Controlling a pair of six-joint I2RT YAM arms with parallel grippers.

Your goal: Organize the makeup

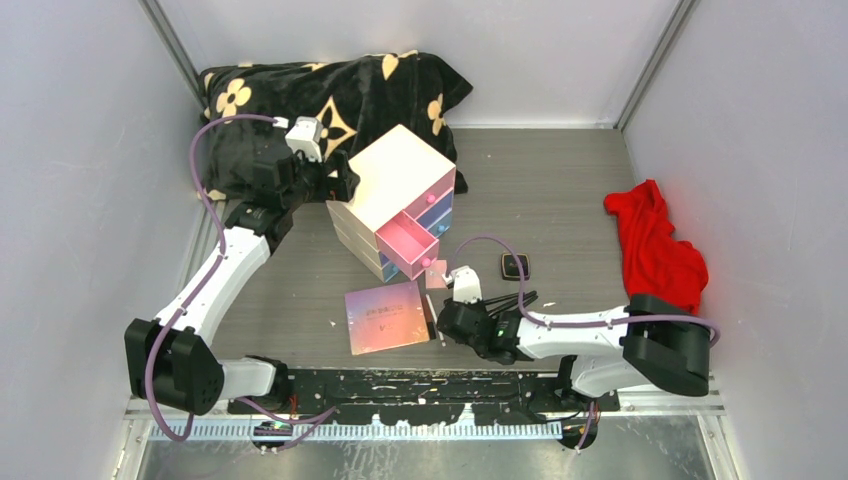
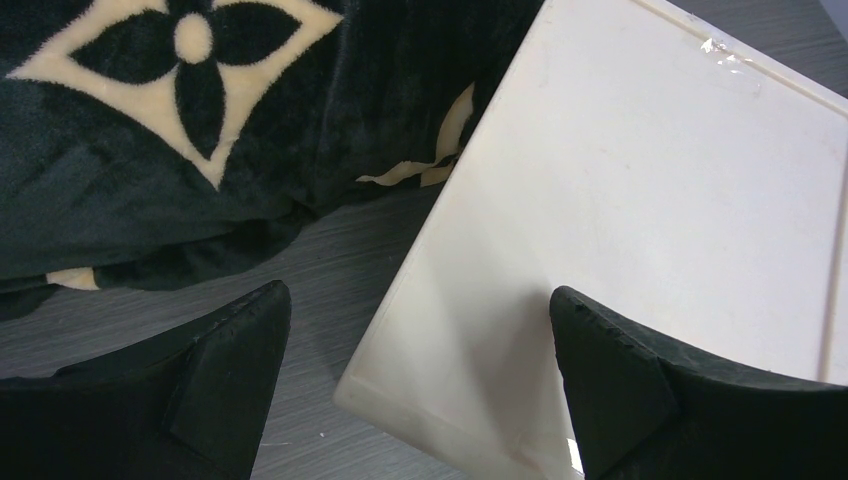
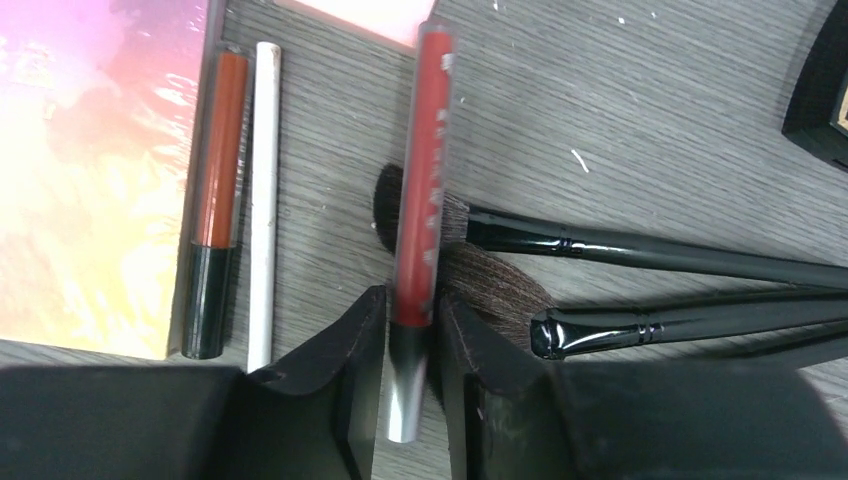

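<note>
The drawer cabinet (image 1: 390, 175) has a pink drawer (image 1: 405, 240) pulled out. My left gripper is open at the cabinet top's corner, holding nothing. My right gripper is low over the makeup, its fingers either side of a red lip gloss tube (image 3: 421, 170) lying across brushes (image 3: 630, 250); whether they grip it is unclear. A second brown-red tube (image 3: 220, 150), a white pencil (image 3: 264, 170) and a gradient palette (image 1: 385, 318) lie left of it. A black square compact (image 1: 515, 266) lies behind the brushes.
A dark patterned blanket (image 1: 360, 85) lies behind the cabinet. A red cloth (image 1: 655, 250) lies at the right. The table (image 1: 540, 180) is clear at the back right.
</note>
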